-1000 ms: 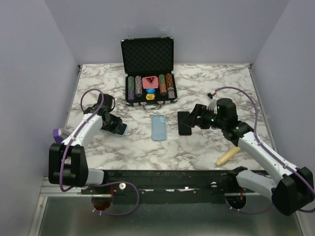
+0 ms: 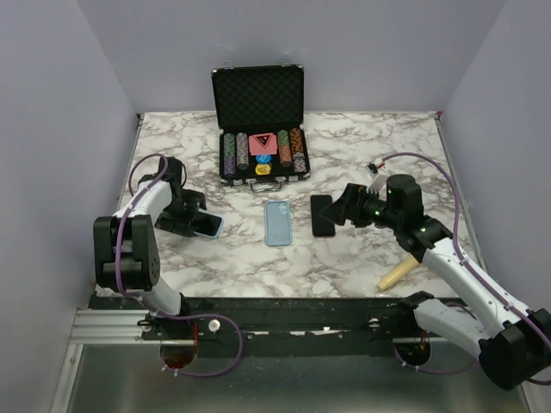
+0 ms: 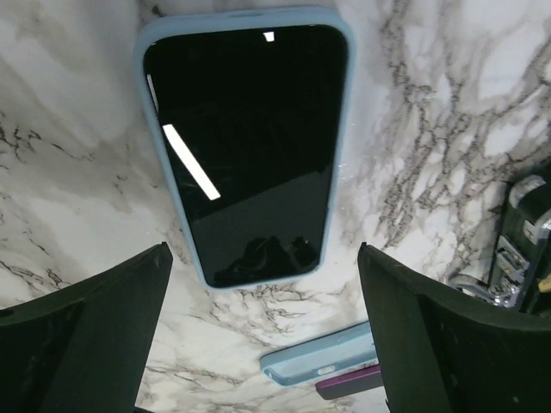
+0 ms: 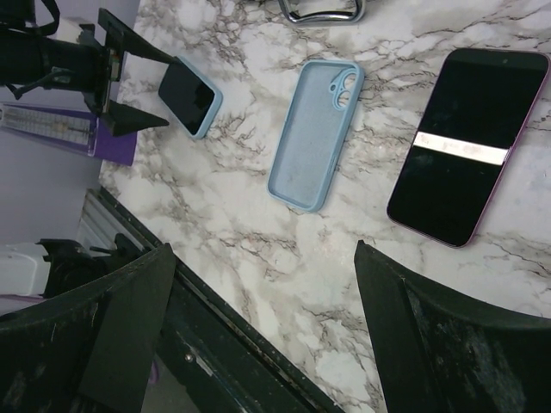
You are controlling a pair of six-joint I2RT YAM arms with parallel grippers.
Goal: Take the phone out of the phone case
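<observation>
A dark-screened phone [image 3: 258,146] sits in a light blue case [image 3: 162,163], lying flat at the left of the table. Open and empty, my left gripper hangs above the case's near end in its wrist view; from above, its arm partly covers the cased phone [image 2: 207,224]. In the right wrist view the left gripper has its fingers apart beside that phone. An empty blue case [image 2: 278,223] and a bare phone [image 2: 323,215] lie toward the middle. My right gripper, also open, holds nothing and stays high near the bare phone.
At the back stands an open black case of poker chips [image 2: 263,155], its handle [image 2: 266,187] facing front. A tan cylinder [image 2: 398,273] lies at the front right beneath the right arm. Bare marble [image 2: 284,275] spreads across the front middle.
My left gripper has moved left along the cased phone, uncovering more of it. The right arm has barely shifted; the phones and cases look unmoved.
</observation>
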